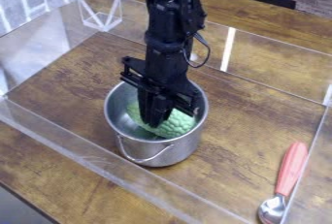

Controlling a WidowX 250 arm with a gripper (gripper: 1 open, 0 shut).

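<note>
A metal pot [153,145] with a wire handle stands in the middle of the wooden tray. Inside it lies a pale green bumpy object [180,121], like a bitter gourd. My black gripper [158,112] reaches down to the pot's mouth from above, over the green object; its fingers partly hide it, and I cannot tell whether they touch it.
An ice-cream scoop [288,170] with a pink handle lies at the right. The wooden surface [72,82] left of the pot is clear. Low transparent walls edge the area.
</note>
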